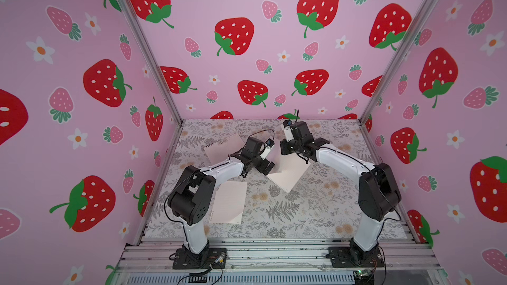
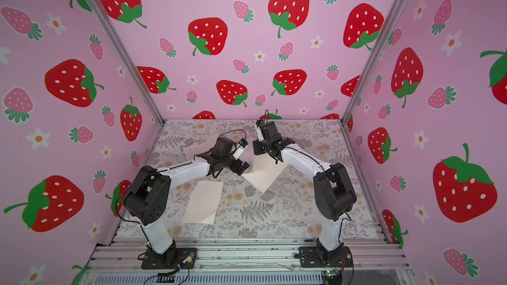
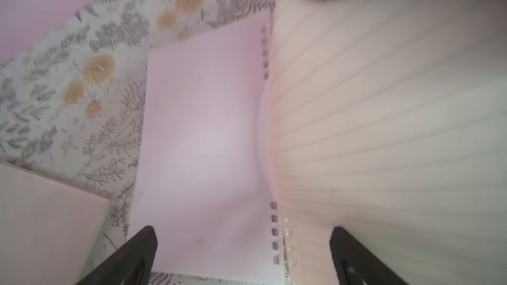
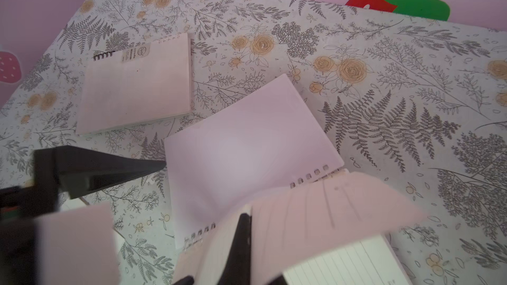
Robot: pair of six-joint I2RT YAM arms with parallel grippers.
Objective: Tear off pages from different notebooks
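An opened spiral notebook has a blank left side and lined pages on its right. One lined page rises curled from the binding, blurred in the left wrist view. My right gripper is shut on this page, whose sheet partly hides the fingers. My left gripper stands open over the notebook's binding, nothing gripped; its two fingers straddle blank side and lined page. In the top left view, the left gripper hides part of the notebook.
A closed spiral notebook lies at the back left. Another pale notebook or pad lies at the front left, apart from the open one. The table's right side is clear.
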